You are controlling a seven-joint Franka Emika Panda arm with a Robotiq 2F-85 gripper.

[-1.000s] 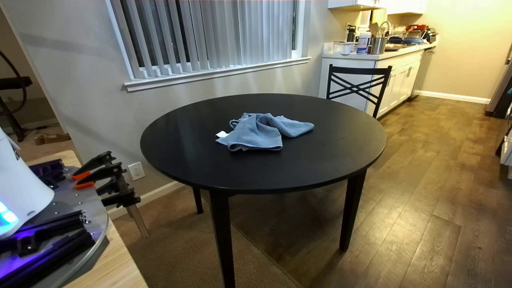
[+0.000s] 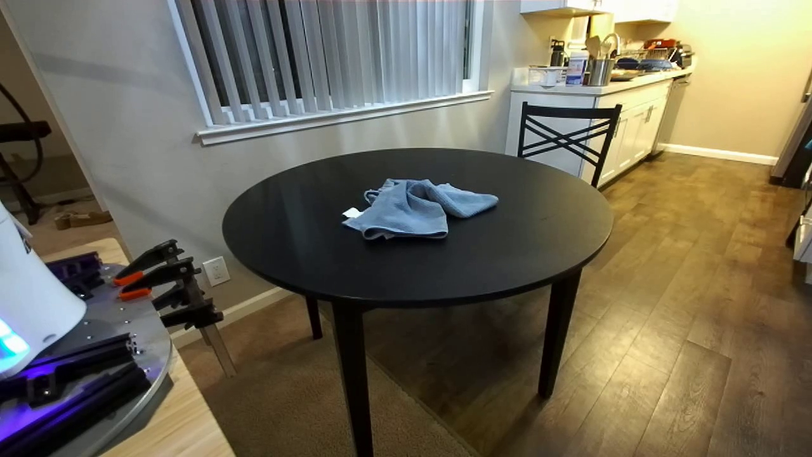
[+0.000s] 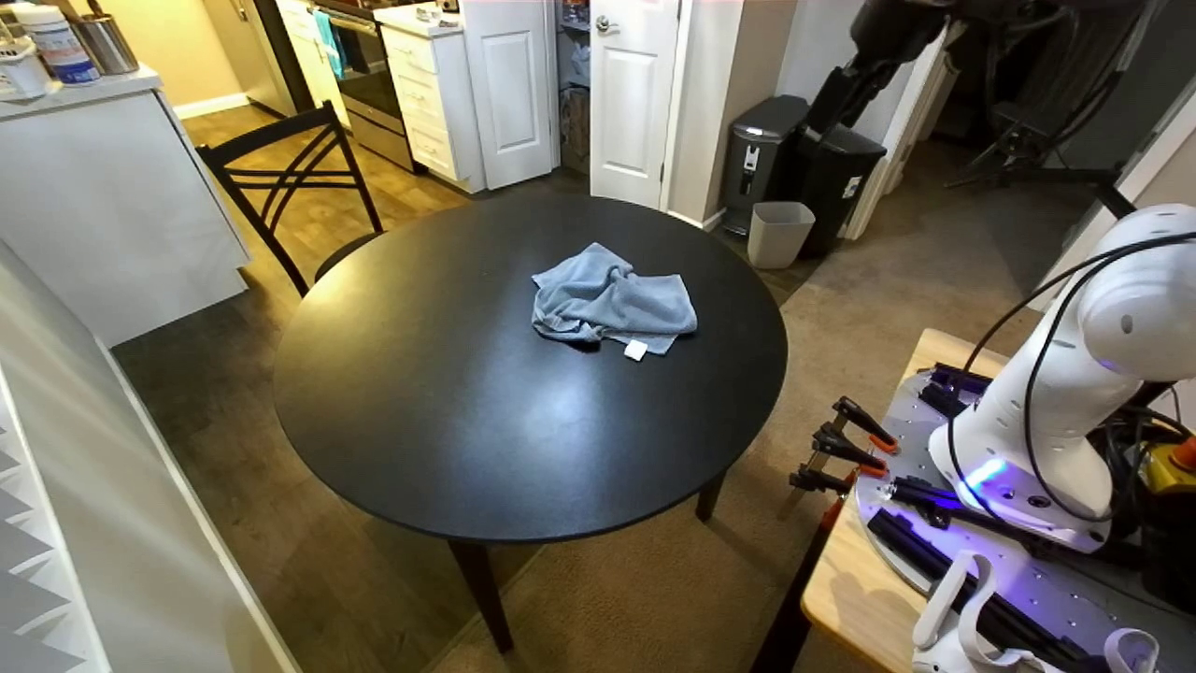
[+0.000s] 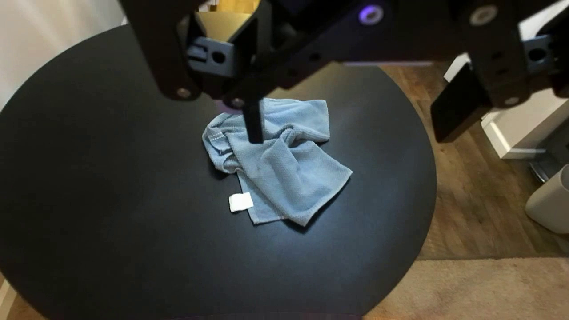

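A crumpled blue cloth (image 2: pixel 415 209) with a small white tag lies alone on the round black table (image 2: pixel 304 266). In exterior view 2 the same cloth (image 3: pixel 617 301) rests beyond the table's middle, its tag towards the front. My gripper is open, its fingers wide apart and nothing held between them. From the wrist view it hangs well above the tabletop, and one finger (image 4: pixel 253 122) covers a little of the cloth (image 4: pixel 290 170). Exterior view 1 does not show the gripper.
A black chair (image 3: pixel 286 185) stands at the table's far side. Clamps (image 3: pixel 847 443) grip the edge of the wooden bench that carries the arm's white base (image 3: pixel 1020 437). Bins (image 3: pixel 779 230) are on the floor beyond. Around the cloth the tabletop is bare.
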